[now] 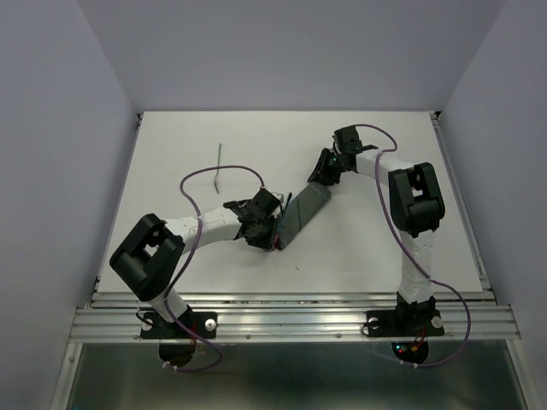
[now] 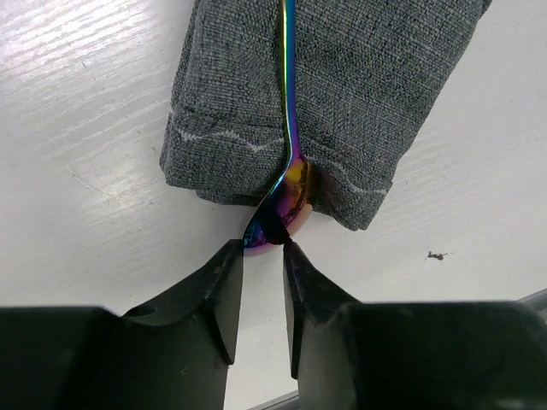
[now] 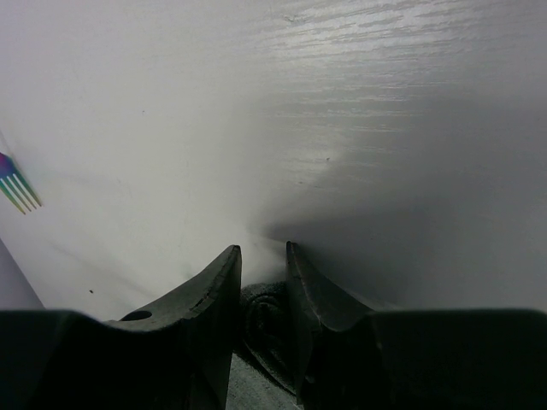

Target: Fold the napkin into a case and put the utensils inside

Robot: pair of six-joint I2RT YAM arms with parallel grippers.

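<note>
The grey napkin [image 1: 305, 215] lies folded into a narrow strip, slanting across the middle of the table. A rainbow-coloured spoon [image 2: 292, 120] runs along it in the left wrist view, its bowl past the near edge. My left gripper has its fingertips close on either side of the bowl's end, a gap between them; whether they grip it cannot be made out. At the napkin's far end, my right gripper is shut on a rolled or folded bit of the napkin's edge.
A thin fork [image 1: 219, 166] lies alone at the table's back left; its tines also show at the left of the right wrist view. The white table [image 1: 385, 248] is bare to the right and in front of the napkin.
</note>
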